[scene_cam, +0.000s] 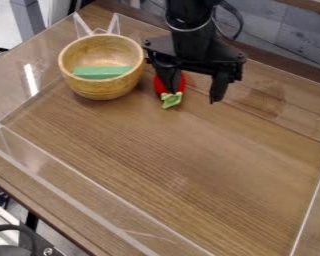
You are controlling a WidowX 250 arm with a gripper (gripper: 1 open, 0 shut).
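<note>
My black gripper [192, 80] hangs at the upper middle, open, its fingers spread over a red object with a green leafy top [172, 98], like a strawberry or pepper, which it partly hides. Left of it is a tan bowl [117, 88] holding a green stick-like object [101, 72]. Whether a finger touches the red object I cannot tell.
The wooden table [176, 180] is clear in the front and right. A white wire-like item stands behind the bowl's far rim. A ledge runs along the back right, and cables lie off the left edge.
</note>
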